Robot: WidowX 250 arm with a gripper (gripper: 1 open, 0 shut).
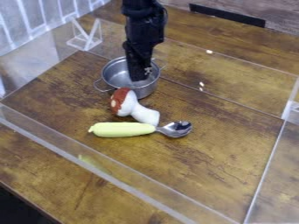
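My black gripper point(138, 65) hangs from the top of the view, its tip low over the back part of a steel pot point(145, 84) with side handles. The gripper looks shut, with nothing seen between its fingers. In front of the pot lie a white toy mushroom point(143, 114) with a red, spotted cap and a steel spoon point(176, 129) with a thick pale yellow-green handle.
The wooden table point(222, 175) is mostly clear to the right and front. A clear rack-like object point(86, 37) stands at the back left. Transparent edges run along the left, front and right.
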